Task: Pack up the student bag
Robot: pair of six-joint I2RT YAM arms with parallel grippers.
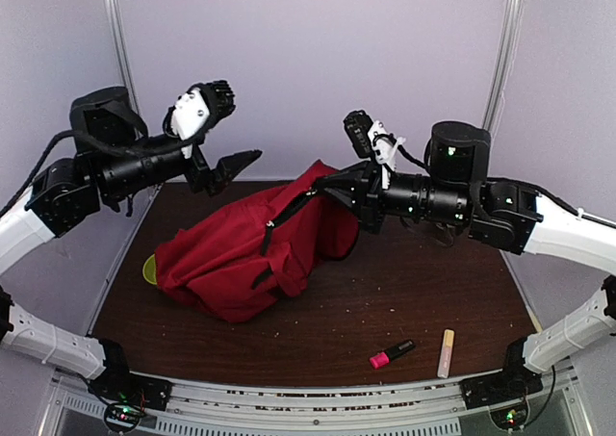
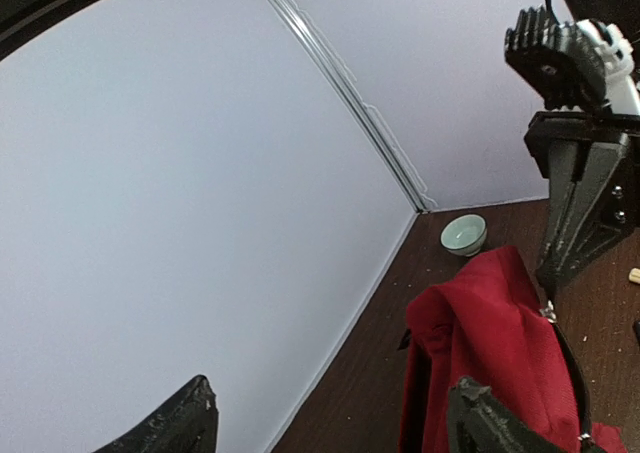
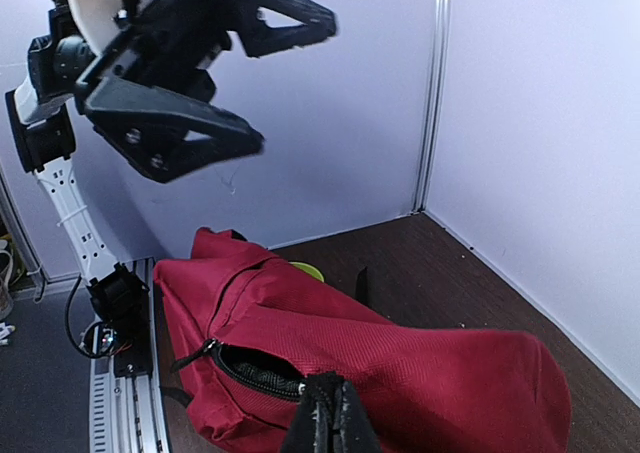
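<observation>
The red bag (image 1: 255, 243) leans over on the table, its top raised toward my right gripper (image 1: 322, 181). In the right wrist view the right gripper is shut at the end of the bag's dark zipper (image 3: 260, 368); the left wrist view shows its tips on the metal zipper pull (image 2: 548, 313). My left gripper hangs apart from the bag, above it, open with nothing between its fingers. A pink-and-black marker (image 1: 392, 353) and a pale stick-shaped item (image 1: 446, 353) lie at the table's front right.
A yellow-green bowl (image 1: 149, 269) is mostly hidden behind the bag at left. A pale bowl (image 2: 464, 234) stands at the back right. Walls (image 1: 308, 70) enclose the table. The right half of the table is mostly clear.
</observation>
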